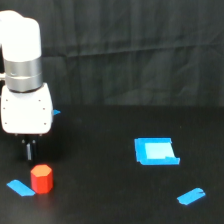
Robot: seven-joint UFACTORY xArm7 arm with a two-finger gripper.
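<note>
A red hexagonal block (41, 179) sits on the dark table at the lower left. Just above it in the picture and slightly to its left hangs my gripper (30, 157), pointing down from the white arm. The dark fingers blend into the background, so their opening does not show clearly. No object is visible at the fingertips. On the right side of the table, a white square (159, 151) is framed by blue tape (140, 152).
One strip of blue tape (20, 187) lies left of the red block, and another blue strip (191, 196) is at the lower right. Open dark table separates the block from the taped square. A dark curtain (130, 55) hangs behind.
</note>
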